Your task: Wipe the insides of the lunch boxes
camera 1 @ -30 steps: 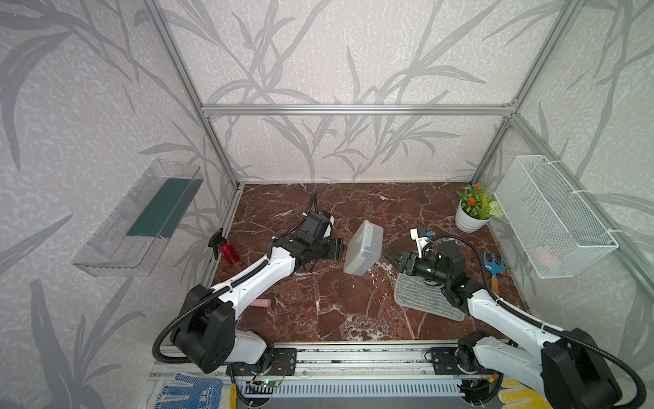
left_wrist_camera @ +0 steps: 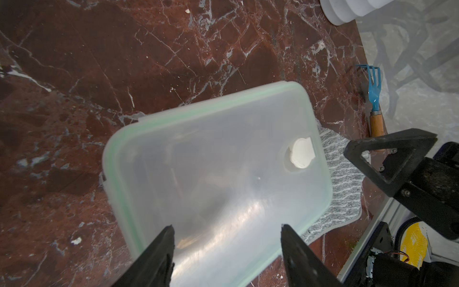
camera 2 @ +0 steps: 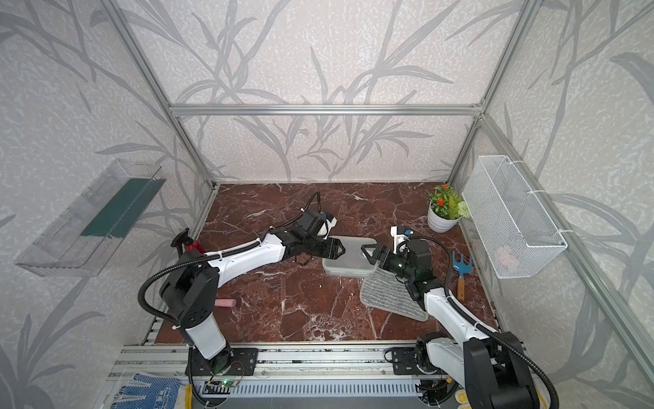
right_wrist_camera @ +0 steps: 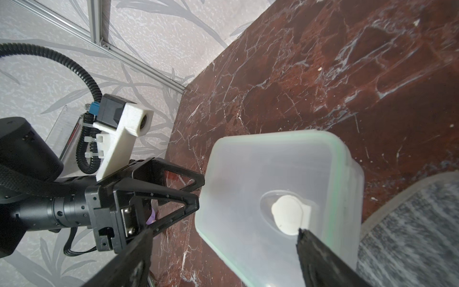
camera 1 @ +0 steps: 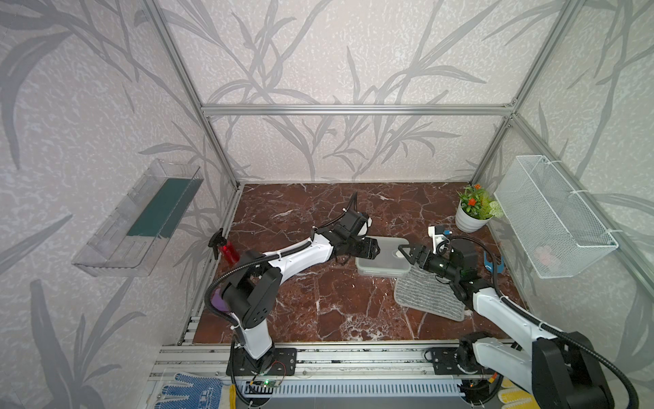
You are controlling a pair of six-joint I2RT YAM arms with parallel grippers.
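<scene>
A translucent lunch box (camera 1: 387, 259) with a pale green seal lies flat on the dark red marble table. Its lid, with a round white valve (left_wrist_camera: 302, 153), is on and faces up, so the inside is covered. My left gripper (camera 1: 373, 248) is at the left end of the box, fingers (left_wrist_camera: 160, 251) spread above the lid and nothing held between them. Over the right end, near the valve, my right gripper (camera 1: 406, 253) stands open and empty. No wiping cloth can be made out in either gripper.
A grey ribbed mat (camera 1: 429, 293) lies in front and to the right of the box. Potted flowers (camera 1: 471, 211) and a blue garden fork (camera 2: 462, 262) are at the right edge. Left stands a red spray bottle (camera 1: 229, 253). The back of the table is clear.
The lunch box was tilted up on its side one second ago and has come down flat, lid up. My left gripper has moved right over it; the right gripper has shifted slightly.
</scene>
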